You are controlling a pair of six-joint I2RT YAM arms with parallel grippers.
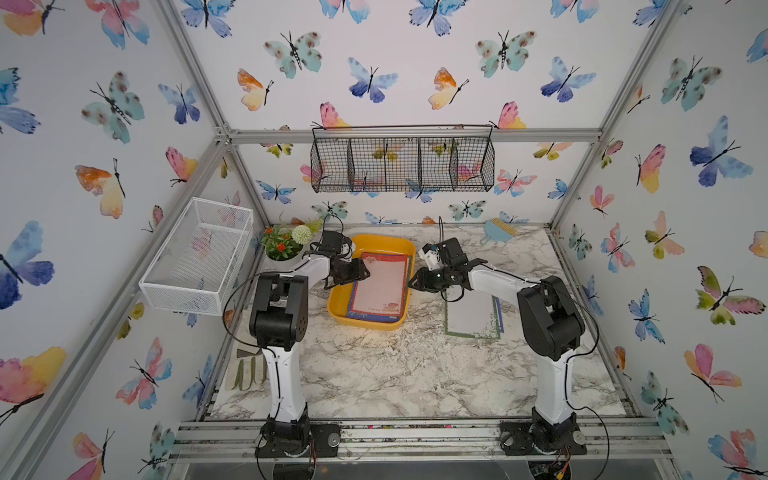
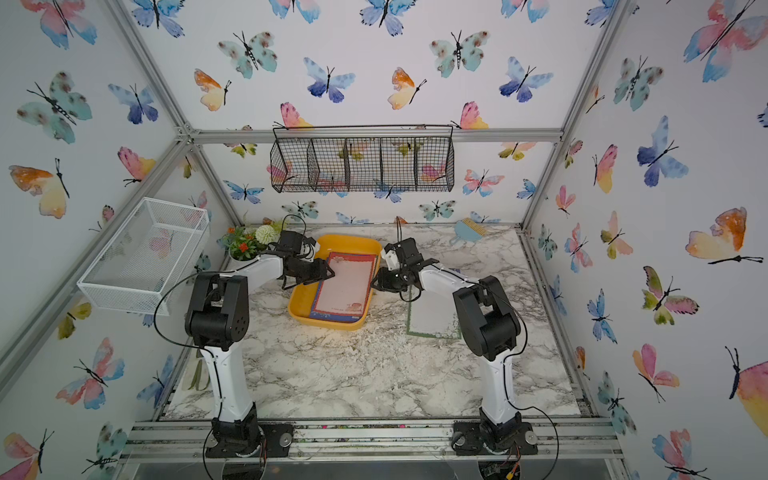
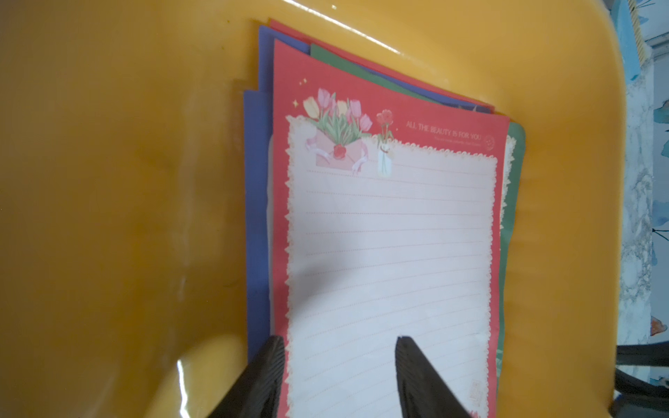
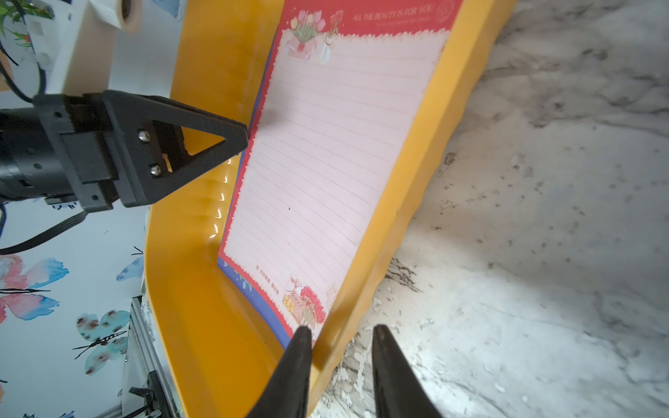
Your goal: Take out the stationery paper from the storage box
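A stack of stationery paper (image 3: 386,250), red-bordered sheet on top with blue and green ones beneath, lies in the yellow storage box (image 1: 341,308). My left gripper is open over the upper sheet's left part, nothing between its fingers. My right gripper is open at the box's right rim, one finger close against the rim, the other over the marble table; nothing shows held.
More sheets (image 1: 472,316) lie on the table right of the box. A flower pot (image 1: 282,240) stands back left, with a white mesh basket (image 1: 184,264) on the left. The table's front middle is clear.
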